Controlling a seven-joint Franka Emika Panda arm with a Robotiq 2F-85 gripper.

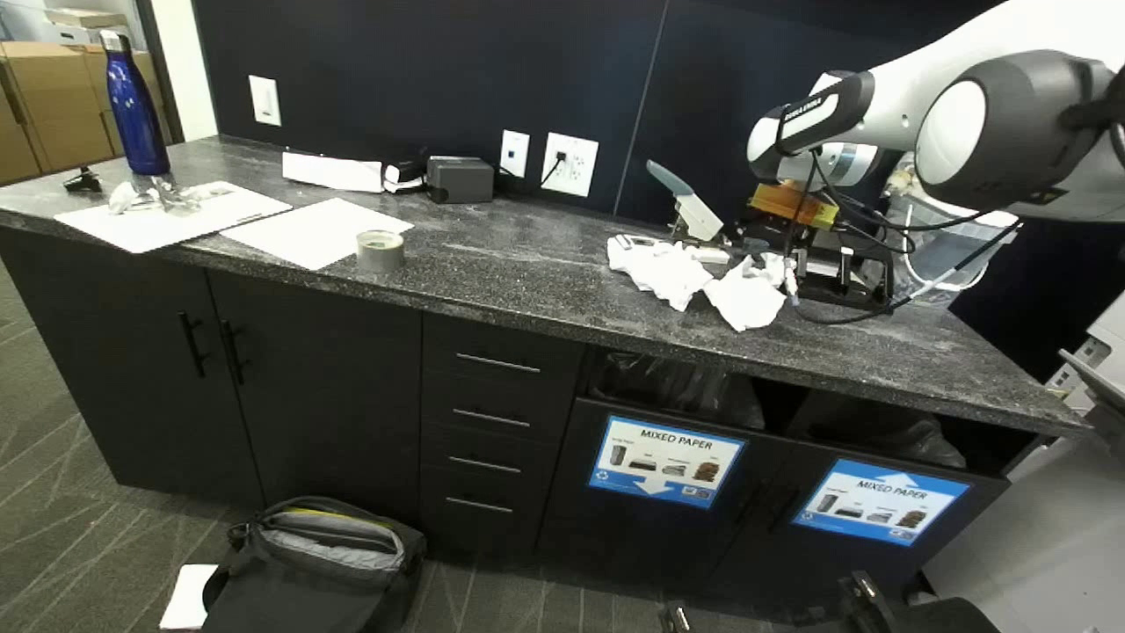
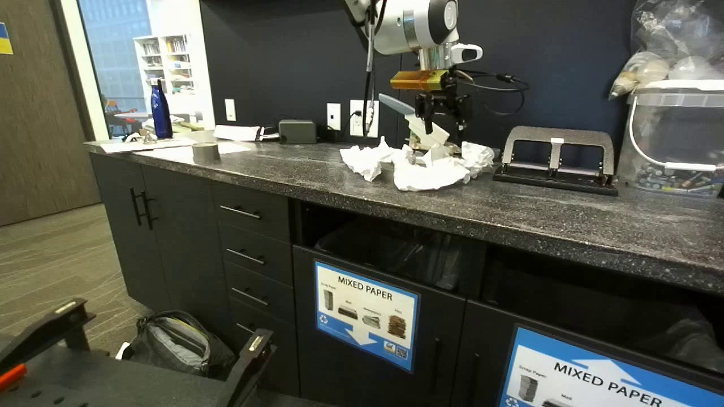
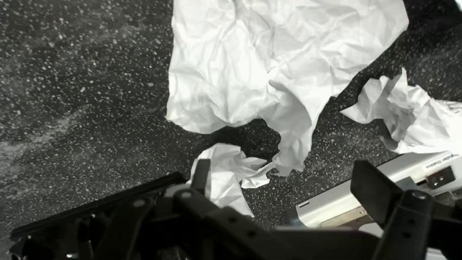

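Observation:
Hanging above the counter, my gripper [image 2: 444,122] points down with its fingers spread and nothing between them. Crumpled white paper [image 2: 431,175] lies on the counter below it. In the wrist view a large wrinkled sheet [image 3: 260,65] fills the upper middle, and a smaller crumpled piece [image 3: 223,169] sits by the left finger [image 3: 201,173]. At the right is another wad of paper [image 3: 420,117]. The stapler [image 3: 331,203], grey and white, lies partly behind the right finger [image 3: 372,186]; its raised arm [image 1: 693,216] tilts up in exterior view 1.
A black hole punch [image 2: 560,135] stands right of the paper, with a clear bucket [image 2: 672,135] beyond. Farther left are a tape roll [image 1: 380,251], flat sheets [image 1: 316,232], a grey box [image 1: 460,181] and a blue bottle [image 1: 135,111]. The counter's middle [image 1: 517,248] is otherwise free.

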